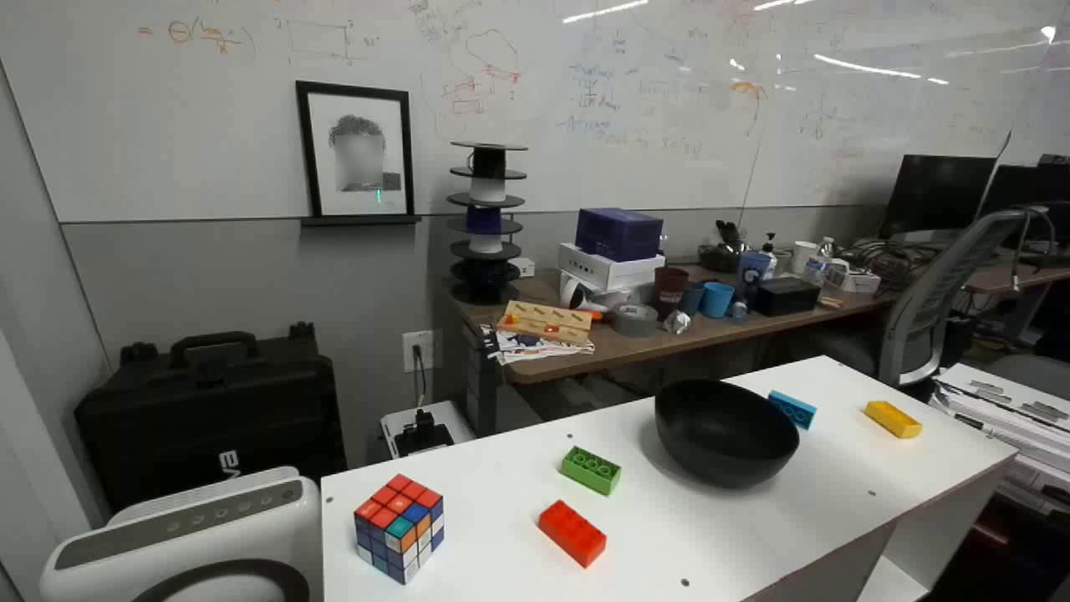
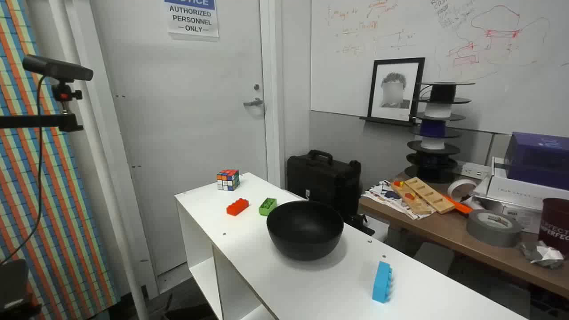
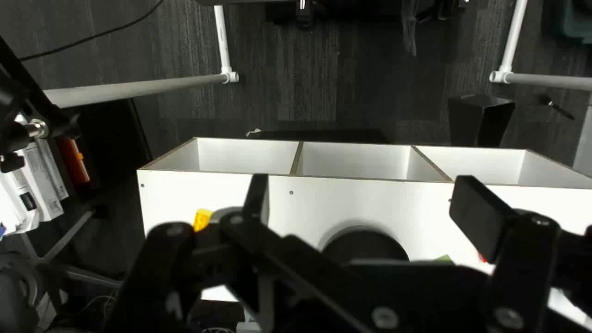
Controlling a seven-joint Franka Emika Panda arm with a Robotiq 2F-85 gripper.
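Observation:
A black bowl (image 1: 724, 441) stands on the white shelf top (image 1: 481, 512). Left of it in exterior view 1 lie a green brick (image 1: 592, 471), a red brick (image 1: 573, 533) and a Rubik's cube (image 1: 399, 527). Beyond the bowl's right side are a blue brick (image 1: 792, 410), on its side, and a yellow brick (image 1: 893, 420). Only the wrist view shows my gripper; its fingers are wide open and empty, high above the shelf. The gripper's body hides much of the shelf there, leaving parts of the bowl (image 3: 363, 244) and yellow brick (image 3: 202, 219) visible.
Behind the shelf, a brown desk (image 1: 652, 351) carries boxes, cups and tape. A black case (image 1: 216, 411) and a white appliance (image 1: 191, 547) stand left of the shelf. Bare surface lies between the bowl and the yellow brick along the front edge.

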